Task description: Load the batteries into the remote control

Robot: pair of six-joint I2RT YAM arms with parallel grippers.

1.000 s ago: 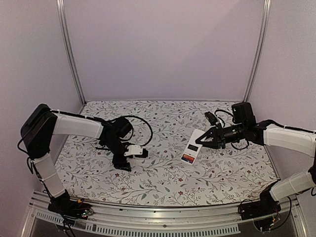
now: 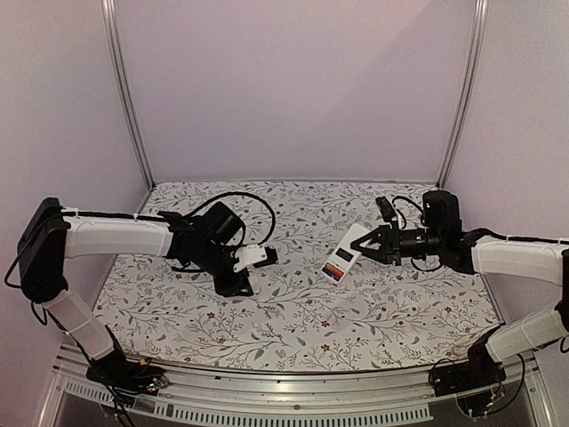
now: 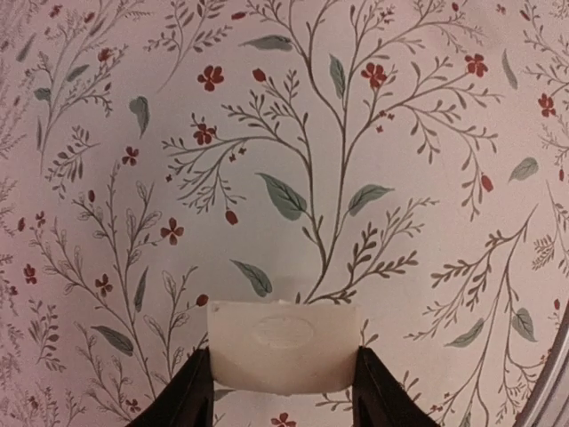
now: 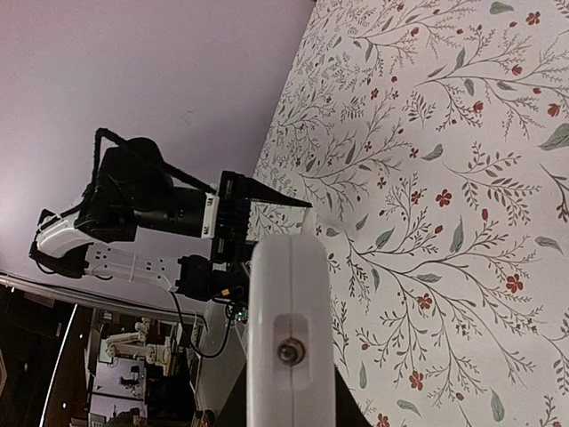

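Note:
The white remote control point(image 2: 345, 253) is held tilted by my right gripper point(image 2: 378, 245) above the table; orange and dark cells show at its lower end. In the right wrist view its end point(image 4: 290, 294) fills the lower middle, with a screw in a recess. My left gripper point(image 2: 244, 274), lower left of the remote, is shut on a small white plastic piece, probably the battery cover point(image 3: 283, 342), seen between its fingers in the left wrist view.
The floral-patterned table point(image 2: 293, 338) is clear apart from the arms. Pale walls enclose it at back and sides, with a metal rail point(image 2: 240, 382) along the front edge.
My left gripper has moved a little to the right and up with its piece. The right gripper and remote have moved slightly toward the back, the remote shifting left.

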